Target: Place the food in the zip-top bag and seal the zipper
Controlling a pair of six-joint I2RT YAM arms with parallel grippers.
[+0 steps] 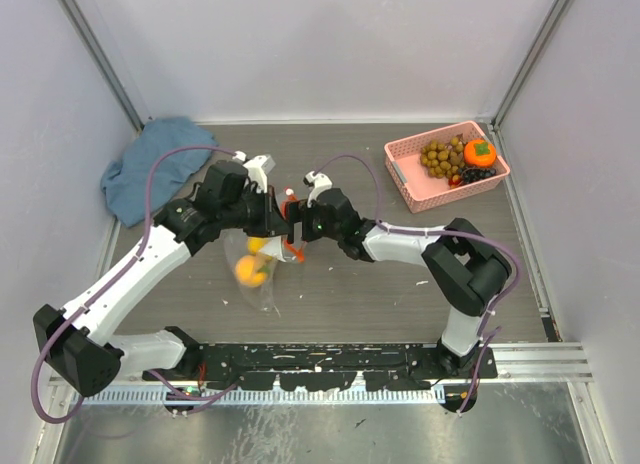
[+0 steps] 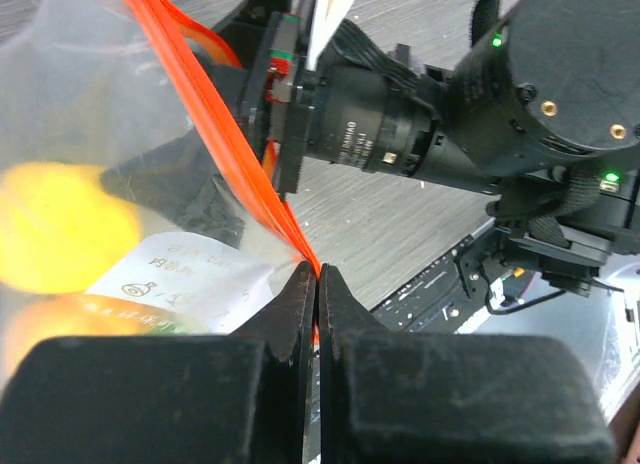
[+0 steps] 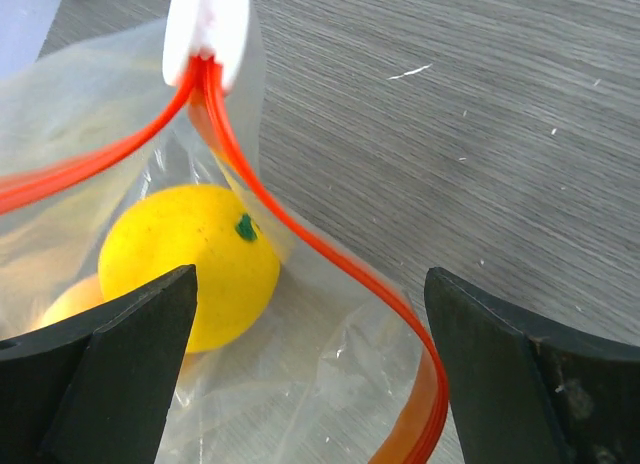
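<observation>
The clear zip top bag (image 1: 262, 296) hangs from its orange zipper strip, at the left-centre of the table. Inside are a yellow food piece (image 3: 200, 259) with a green stem spot and an orange one (image 1: 251, 272). Pinched at the tips of my left gripper is one end of the orange strip (image 2: 225, 134). Close to its right, my right gripper stands open, with one edge of the bag's mouth passing between its fingers without being clamped. A white slider (image 3: 205, 34) sits at the far end of the strip. The mouth gapes open in the right wrist view.
A pink basket (image 1: 430, 191) with grapes, an orange persimmon (image 1: 480, 153) and other fruit stands at the back right. A crumpled blue cloth (image 1: 150, 174) lies at the back left. The table's right front is clear; both grippers are very close together.
</observation>
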